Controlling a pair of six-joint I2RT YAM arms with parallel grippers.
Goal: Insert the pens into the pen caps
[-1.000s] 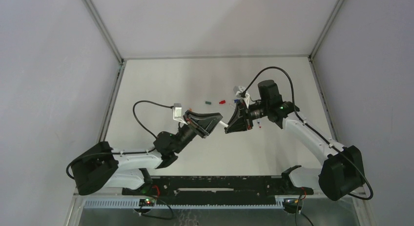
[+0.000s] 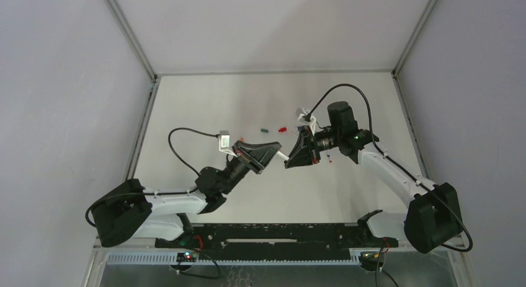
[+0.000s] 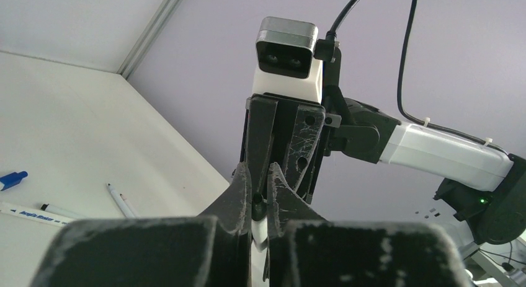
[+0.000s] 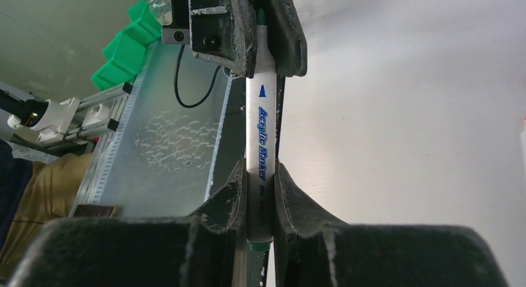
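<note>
A white Acrylic Marker pen [image 4: 261,132] is held between my two grippers over the table [image 2: 186,107]. My left gripper [image 2: 270,157] is shut at the pen's green-tipped end, which shows at the top of the right wrist view; how far a cap covers it is hidden. My right gripper is around the pen's other end, fingers close against the barrel; whether they grip it firmly is hard to tell. In the left wrist view the left fingertips meet in front of the right gripper.
A green cap [image 2: 265,130], a red cap [image 2: 282,129] and a blue cap [image 3: 12,179] lie on the table behind the grippers, with loose markers [image 3: 34,214] nearby. The table's left part is clear.
Both grippers and the pen stay nearly in place, with at most slight shifts of the arms.
</note>
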